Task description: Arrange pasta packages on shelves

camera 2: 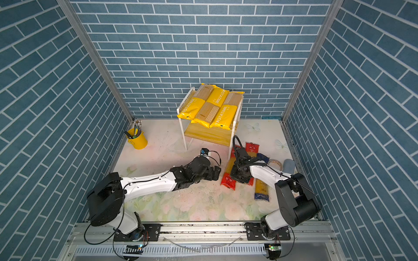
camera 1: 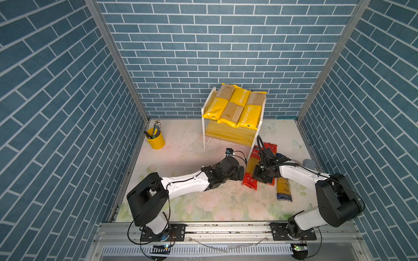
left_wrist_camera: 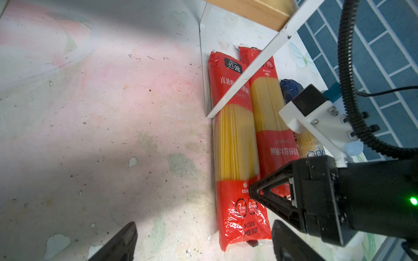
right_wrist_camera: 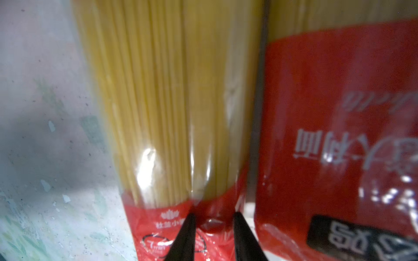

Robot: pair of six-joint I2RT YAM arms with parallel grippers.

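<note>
A red-ended spaghetti pack lies flat on the table at the shelf's right front leg, turned slightly. A second red pack lies to its right, and a blue-ended pack farther right. My right gripper is at the first pack's right side near its front red end; its fingers are a little apart, with red film showing between or below them. Whether they grip it is unclear. My left gripper stands open and empty, left of that pack. Several yellow packs cover the top shelf.
The lower shelf board looks bare where it shows. A white shelf leg crosses over the first pack's back end. A yellow cup with pens stands at the left. The table's left and middle are otherwise clear.
</note>
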